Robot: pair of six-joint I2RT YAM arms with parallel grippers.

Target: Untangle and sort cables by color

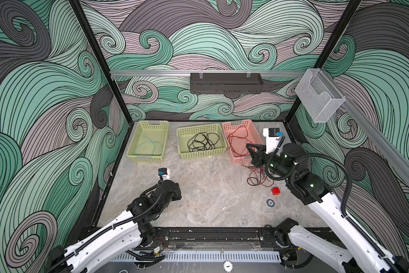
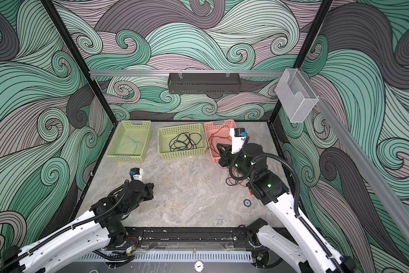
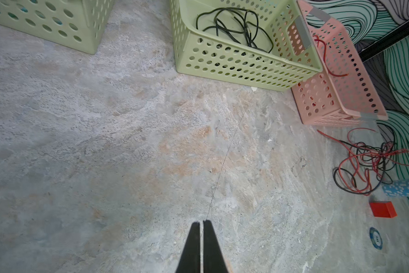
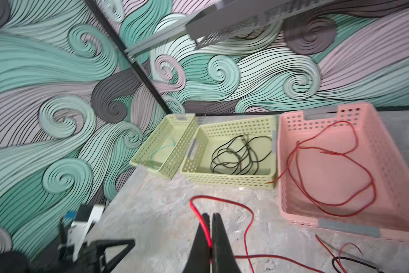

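My right gripper is shut on a red cable (image 4: 227, 200), which loops up over its fingers and trails to the right. In the top left view that gripper (image 1: 249, 147) is over the front of the pink basket (image 1: 241, 159). A tangle of red and black cables (image 3: 372, 159) lies on the table just in front of this basket. Inside the pink basket rests another red cable (image 4: 331, 203). Black cables (image 1: 200, 142) lie in the middle green basket (image 1: 203, 155), a teal cable (image 1: 152, 143) in the left green basket (image 1: 145, 159). My left gripper is shut over bare table, nothing visible between its fingers.
A red block (image 1: 276, 191) and a small dark round disc (image 1: 270, 203) lie on the table to the right. A patterned blue object (image 3: 402, 187) sits beside the tangle. The table's middle and left are clear.
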